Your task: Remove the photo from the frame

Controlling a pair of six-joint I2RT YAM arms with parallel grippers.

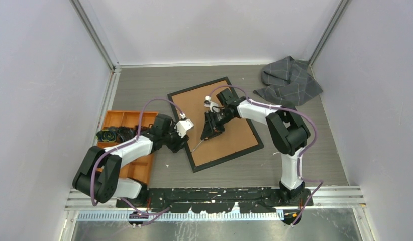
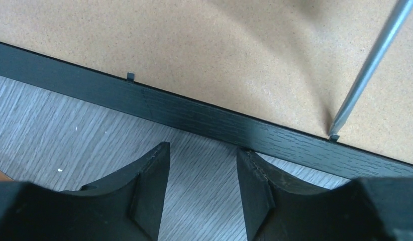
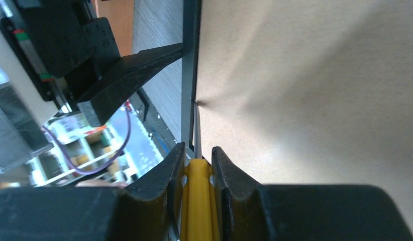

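The black picture frame (image 1: 228,160) lies back side up, its brown backing board (image 1: 232,138) showing; no photo is visible. My right gripper is shut on the yellow handle (image 3: 198,201) of a screwdriver, whose metal shaft (image 2: 365,70) angles down to a small metal tab (image 2: 334,137) on the frame's inner edge. My left gripper is at the frame's left border, fingertips by its outer edge; its fingers stand apart, and whether anything is between them is hard to tell.
An orange compartment tray (image 1: 114,118) with dark items sits left, under my left arm. A dark checked cloth (image 1: 290,83) lies at the back right. Grey table shows around the frame.
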